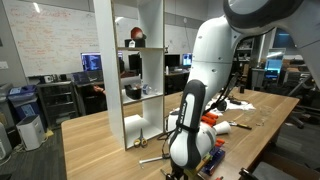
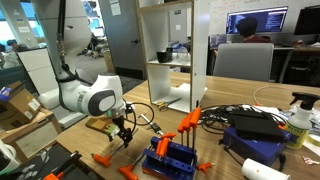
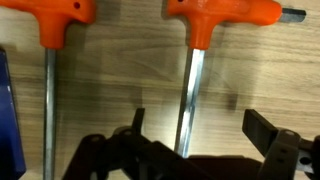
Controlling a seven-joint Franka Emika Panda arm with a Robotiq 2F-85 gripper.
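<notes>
In the wrist view, my gripper is open, its dark fingers on either side of the metal shaft of an orange T-handled hex key. The shaft runs down between them with gaps on both sides, and its lower end is hidden near the bottom of the view. To the left lies a second orange-handled key, outside the fingers. In exterior view 2, the gripper is low over the wooden table, close to loose orange handles. Its contact with the table cannot be made out.
A blue rack holding several orange-handled tools stands beside the gripper. A blue case, a spray bottle and a white shelf unit are also on the table. Bare table lies left of the shelf in exterior view 1.
</notes>
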